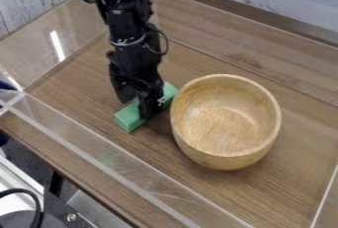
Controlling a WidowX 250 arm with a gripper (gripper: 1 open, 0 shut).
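My black gripper (138,100) hangs from the top left down over a green block (130,117), its open fingers at the block's upper part and partly covering it. Whether they touch it is not clear. The block lies on the wooden surface just left of a large tan bowl (224,114).
The bowl fills much of the right middle, close beside the block and gripper. Bare wood (238,25) is clear at the back and along the front. Black cables lie at the lower left edge.
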